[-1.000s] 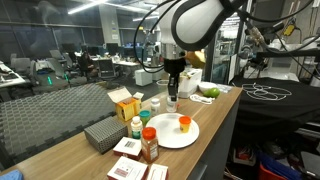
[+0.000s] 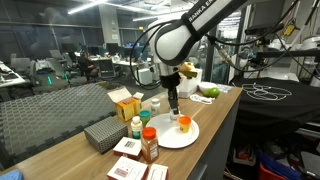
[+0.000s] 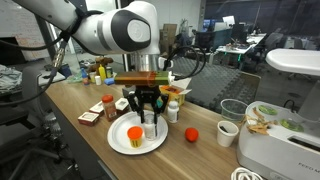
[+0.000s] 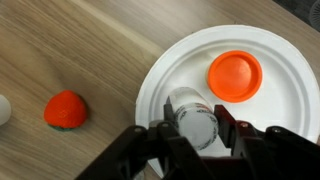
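My gripper is shut on a small white bottle (image 4: 196, 124) with a round grey top, its fingers (image 4: 226, 120) on either side. The bottle is over the white plate (image 4: 155, 82), low against its surface; whether it touches the plate I cannot tell. Beside it on the plate is an orange cup (image 4: 234, 76). In exterior view 2 the bottle (image 3: 150, 131) looks upright, just right of the orange cup (image 3: 135, 133).
A red strawberry (image 4: 66, 110) lies on the wood off the plate. Jars (image 2: 149, 144), boxes (image 2: 126, 170) and a yellow carton (image 2: 125, 103) stand near the plate. A white cup (image 3: 228, 132) and a green-rimmed container (image 3: 233, 108) stand at the right in exterior view 2.
Over the last second my gripper has come down with the bottle, from above the plate's far side to low over the plate. The plate and orange cup have stayed put.
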